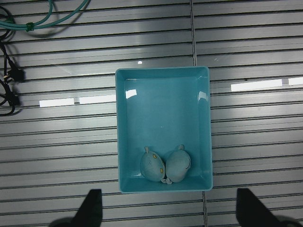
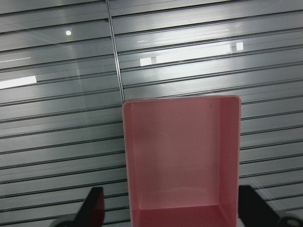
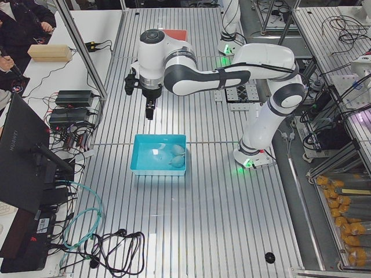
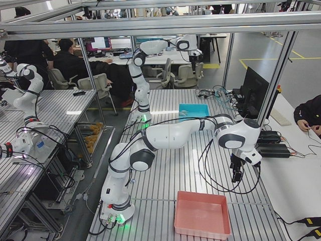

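Observation:
A blue bin holds two pale plush toys, one with yellow spots, one plainer, side by side at one end. My left gripper hangs above that bin, fingers wide apart, nothing between them. In the right wrist view an empty pink bin lies below my right gripper, whose fingers also stand wide apart with nothing between them.
The slatted metal table is mostly clear. Coiled cables lie at its near left corner. A monitor and electronics stand along the left side, with frame posts at the edge.

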